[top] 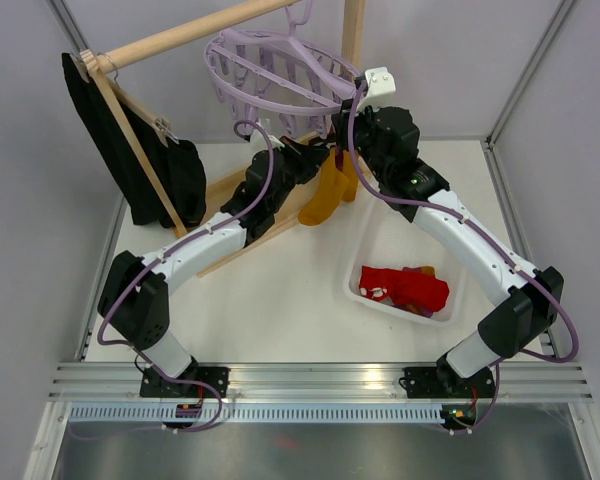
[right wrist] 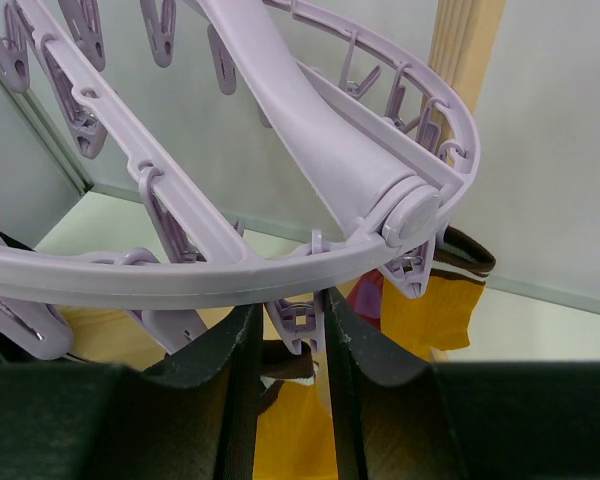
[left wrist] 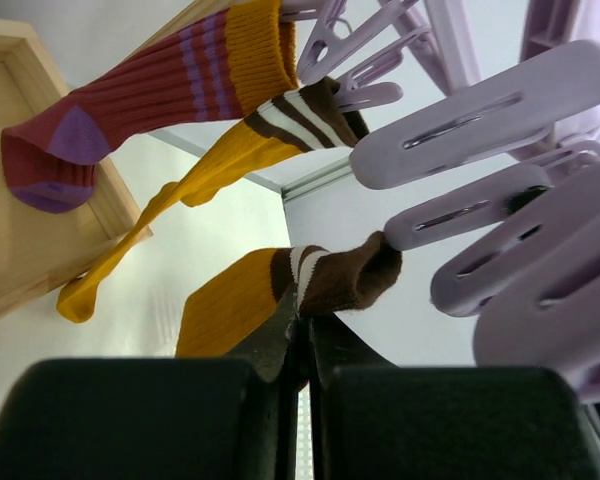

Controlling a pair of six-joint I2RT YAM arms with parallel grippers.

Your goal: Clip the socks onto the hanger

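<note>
A lilac clip hanger [top: 280, 60] hangs from the wooden rack. My left gripper is shut on a mustard sock with brown and white cuff [left wrist: 230, 310], held just below the clips. A red-purple sock [left wrist: 150, 90] and another mustard sock [left wrist: 230, 160] hang at clips beyond it. My right gripper is at a clip [right wrist: 298, 322] on the near rim, its fingers around it, part open or closed on it, hard to tell; the held sock shows below the clip.
A white bin [top: 352, 280] with red and other socks is at lower right. A black garment [top: 130, 140] hangs on the rack's left. A wooden box stands under the hanger; the front middle of the table is clear.
</note>
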